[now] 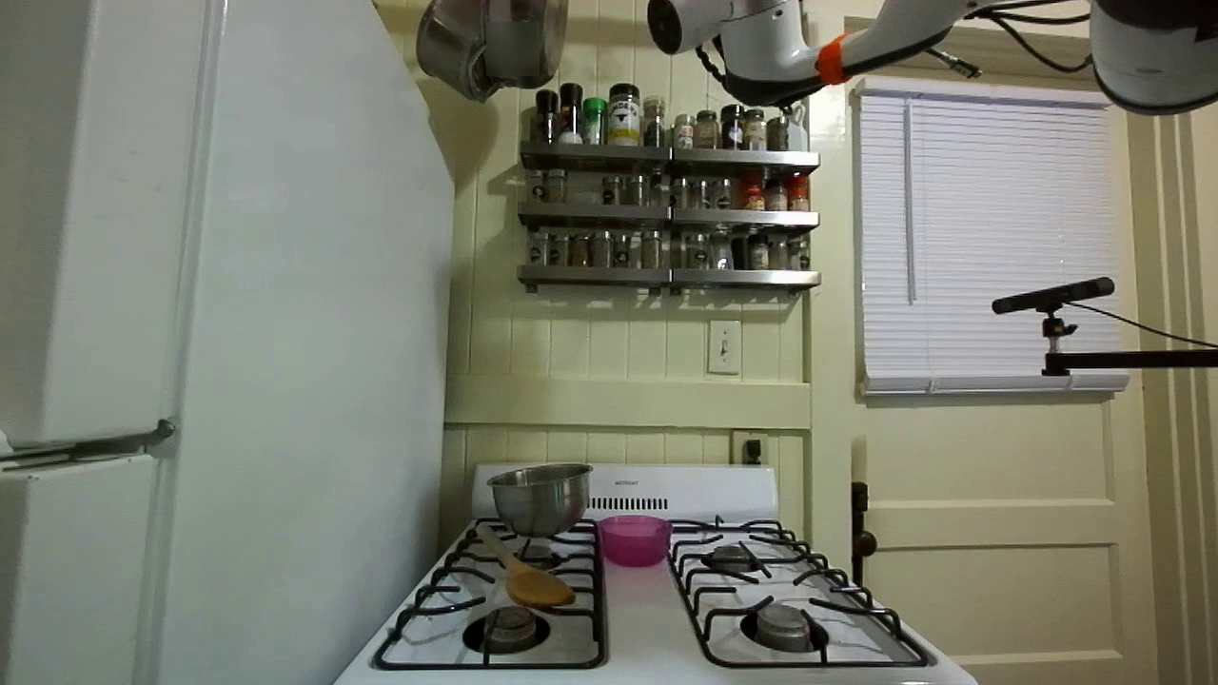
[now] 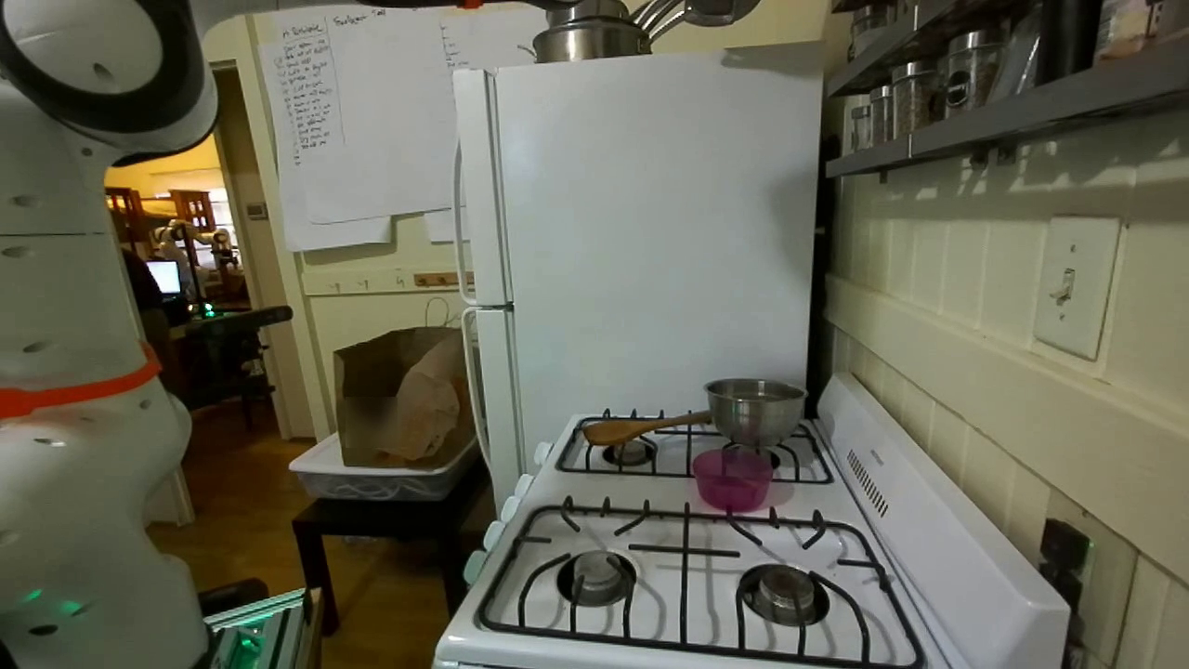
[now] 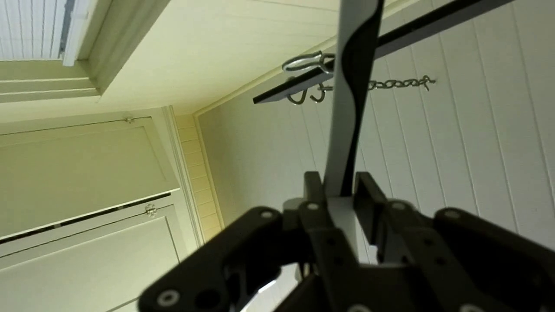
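My gripper is shut on a long, thin utensil handle (image 3: 346, 119), grey along one side and black along the other. The handle runs up through the wrist view and leaves the top edge, so its far end is hidden. Neither exterior view shows the gripper; only white arm links (image 1: 788, 51) appear, high at the upper right of exterior view 1. On the stove's left burners stand a steel bowl (image 1: 541, 500) and a wooden spoon (image 1: 534, 582). A pink translucent bowl (image 1: 634, 540) sits between the grates at the back.
Steel pots (image 1: 520, 46) hang high on the left near spice shelves (image 1: 668, 217). A dark overhead bar (image 3: 296, 86) with hooks and a chain shows beyond the handle. The fridge (image 2: 658, 223) borders the stove. The right-hand grates (image 1: 788, 594) are bare.
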